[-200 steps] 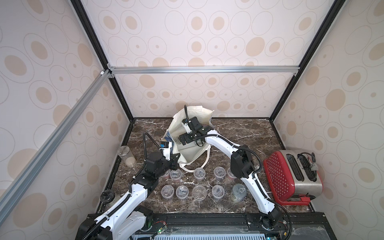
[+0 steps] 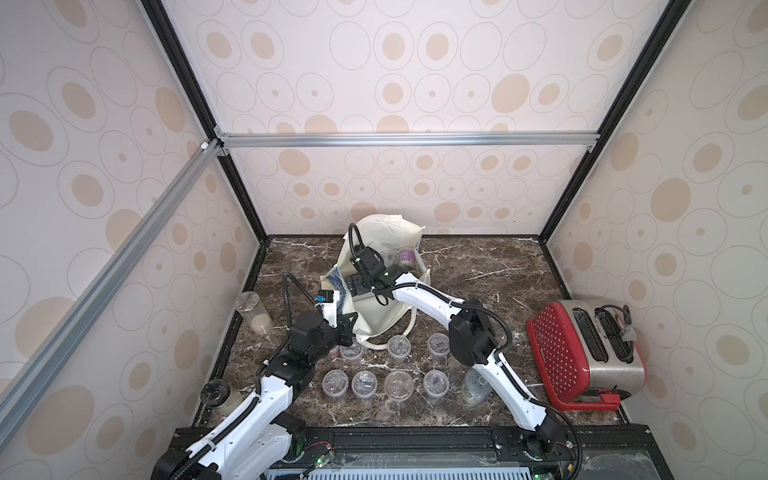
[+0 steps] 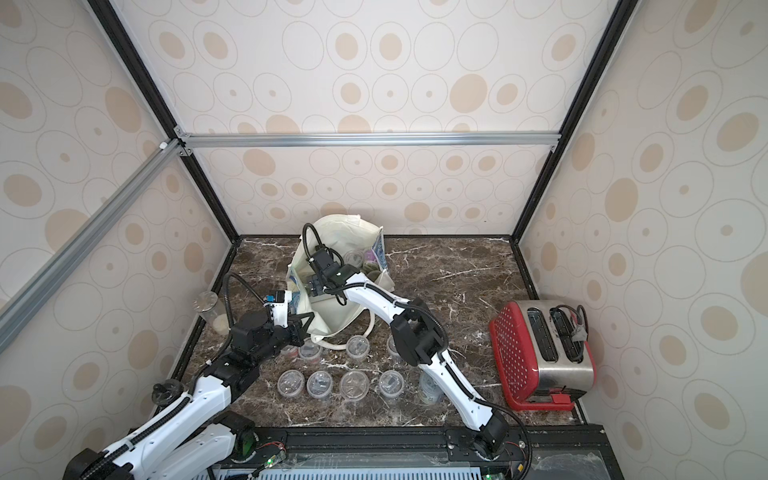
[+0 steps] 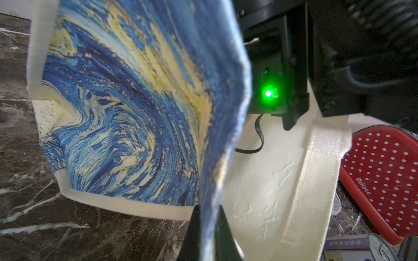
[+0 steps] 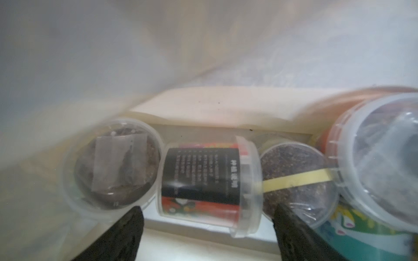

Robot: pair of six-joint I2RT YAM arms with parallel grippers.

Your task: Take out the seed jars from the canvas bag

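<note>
The cream canvas bag lies open at the back centre. My left gripper is shut on the bag's edge, which shows a blue painted print. My right gripper reaches inside the bag, part open with nothing between its fingers. In the right wrist view several seed jars lie just beyond it: one on its side with a black label, one upright at left, one with a yellow strip and a large lidded one at right.
Several jars stand in rows along the front. A red toaster is at the right, and taller containers at the left. The back right of the marble counter is clear.
My right gripper has moved leftwards and turned inside the bag. My left gripper has shifted slightly down since a second ago, still at the bag's edge.
</note>
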